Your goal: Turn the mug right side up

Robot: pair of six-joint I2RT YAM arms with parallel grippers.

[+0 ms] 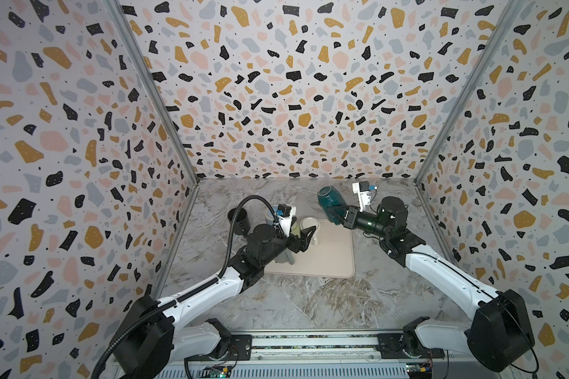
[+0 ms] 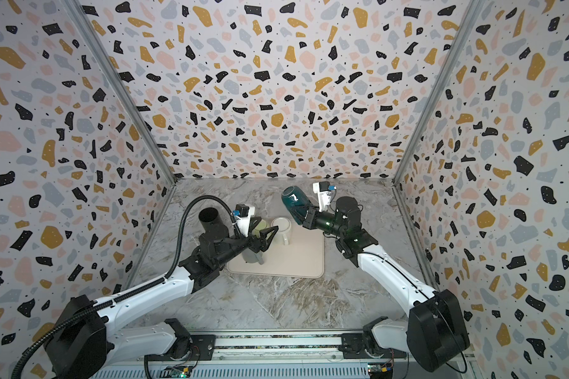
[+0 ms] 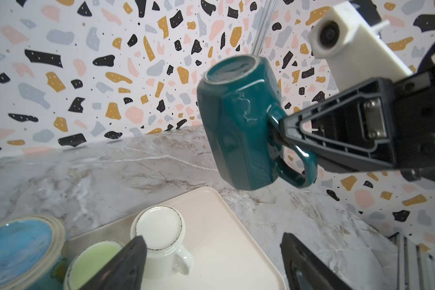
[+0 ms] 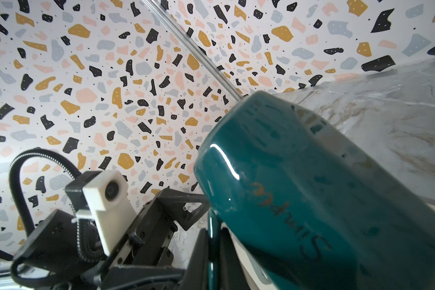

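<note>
The teal mug [image 3: 236, 130] hangs in the air, bottom up and tilted, with its base facing up in the left wrist view. My right gripper is shut on its handle; a teal strip of the handle shows between the fingers in the right wrist view, and the mug body [image 4: 294, 193] fills the right part there. The mug's opening is hidden. My left gripper is open with nothing between its fingers, apart from the mug and to its left in the top left view.
Below lies a beige tray [image 1: 325, 268]. On it, a white mug [image 3: 159, 232] and a green-topped one [image 3: 99, 258] stand close together, with a blue-topped piece [image 3: 19, 251] nearby. A dark container [image 2: 210, 219] stands left. Marble right of the tray is clear.
</note>
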